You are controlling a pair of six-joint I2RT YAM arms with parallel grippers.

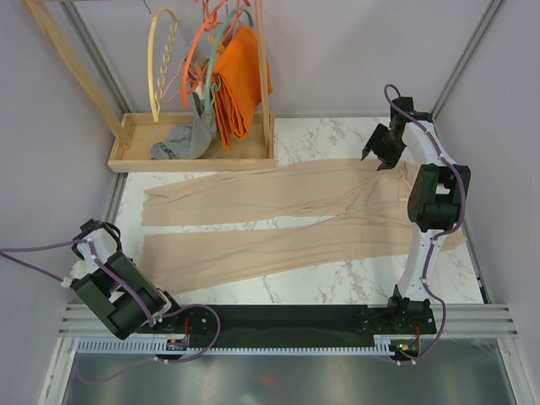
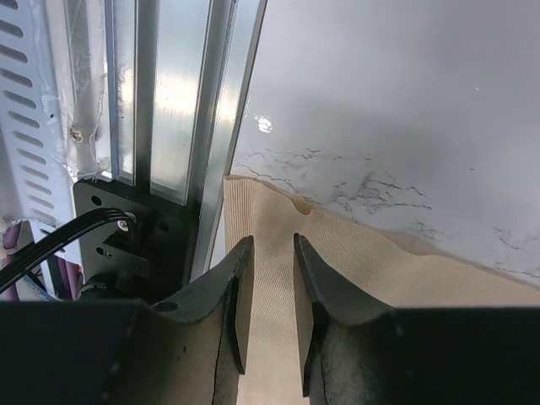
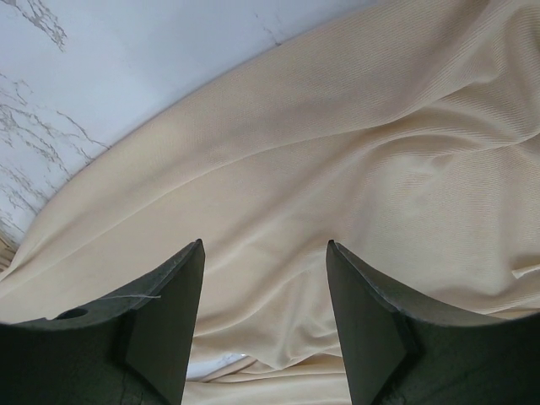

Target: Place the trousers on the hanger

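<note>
Beige trousers [image 1: 278,190] lie flat on the marble table, legs stretched toward the left, the waist end at the right. My left gripper is low at the lower left leg's end, fingers part open over the cloth near its corner; whether they touch it I cannot tell. My right gripper hangs open above the waist end, nothing between its fingers. Hangers [image 1: 154,67] in yellow, orange and teal hang on the wooden rack at the back left, with orange cloth [image 1: 240,84] and grey cloth on it.
A wooden tray [image 1: 135,164] at the rack's base holds grey cloth [image 1: 181,142]. Metal rails [image 2: 226,101] run along the table's left edge. Bare marble shows at the back centre and along the front.
</note>
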